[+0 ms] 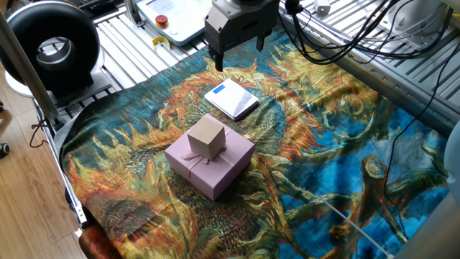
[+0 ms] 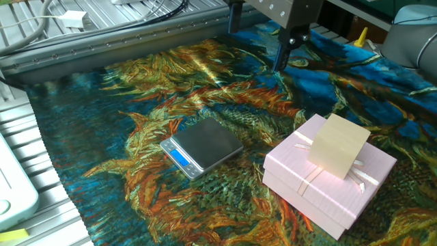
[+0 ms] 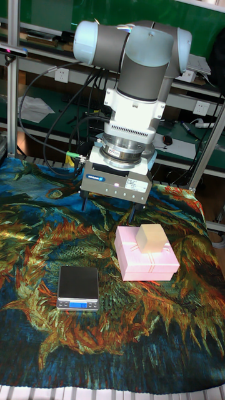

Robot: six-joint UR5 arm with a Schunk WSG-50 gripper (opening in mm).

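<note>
A plain tan cube (image 1: 206, 137) rests on the lid of a pink gift box (image 1: 213, 175), beside its ribbon bow. To one side of the box lies a small digital scale (image 2: 206, 143) with a blue-lit display; its dark weighing plate is bare. The box and the scale stand apart on the patterned cloth. My gripper (image 3: 108, 206) hangs in the air behind both of them, fingers pointing down. Its two fingers (image 3: 132, 213) are spread wide, and the space between them is empty. It touches neither the cube, the box nor the scale.
A colourful dragon-like cloth (image 1: 129, 194) covers the table, with free room around the box and scale. Black cables (image 1: 338, 47) hang near the arm. A teach panel with a red stop button (image 1: 162, 21) and a large black ring (image 1: 50, 52) stand at the edges.
</note>
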